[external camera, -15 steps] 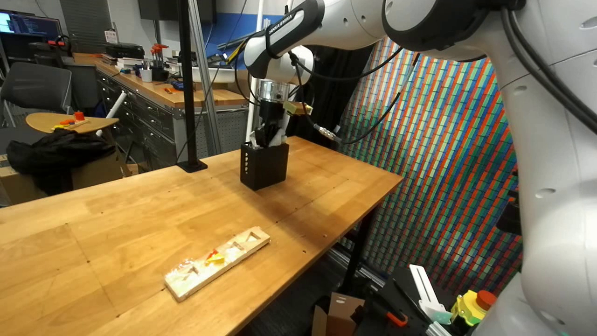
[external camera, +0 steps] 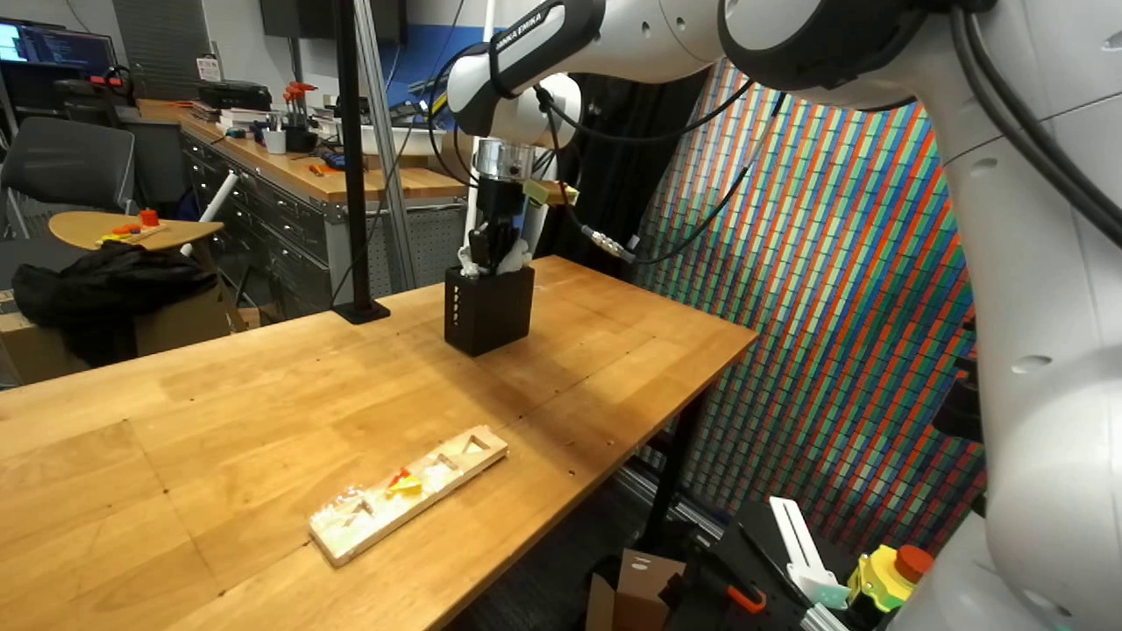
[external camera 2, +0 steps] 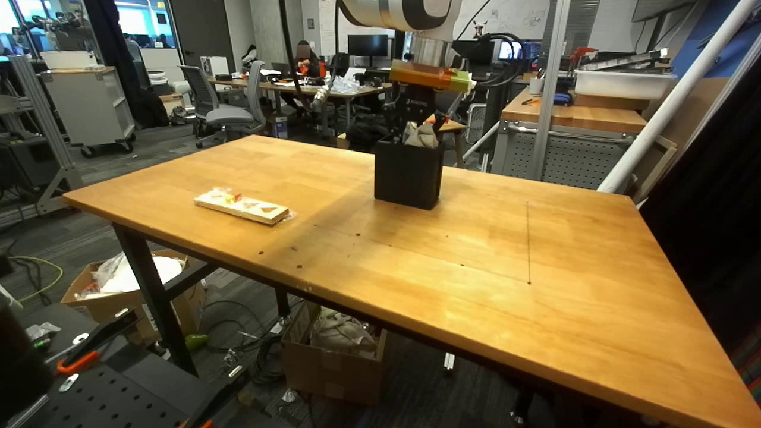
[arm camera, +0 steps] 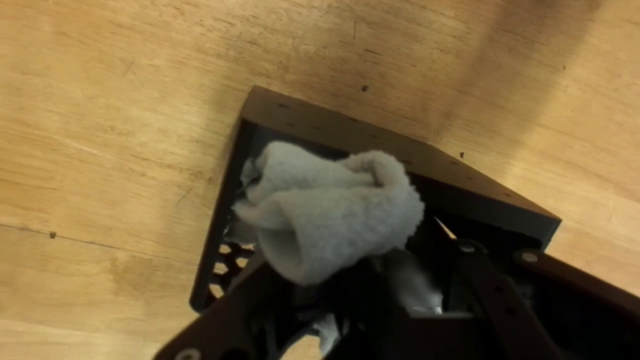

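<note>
A black box [external camera: 489, 312] with an open top and holes in one side stands on the wooden table. My gripper [external camera: 494, 252] points down at the box's mouth, its fingertips low at the opening. A rolled grey-white cloth [arm camera: 336, 210] pokes up out of the box beside the fingers, and in the second exterior view the cloth [external camera 2: 422, 135] shows at the rim. More grey-white cloth lies deeper between the dark finger parts. The fingers are dark against the black box, so whether they grip the cloth or the box wall is hidden.
A wooden strip with triangular cut-outs [external camera: 447, 459] lies nearer the table's front edge, with a small red and yellow piece [external camera: 404, 485] on it. A black post [external camera: 358, 210] rises from the table's back edge. The rest of the tabletop is clear.
My arm has shifted slightly up and to the left in the first exterior view. The black box has moved a little to the left as well. The wooden strip has stayed put.
</note>
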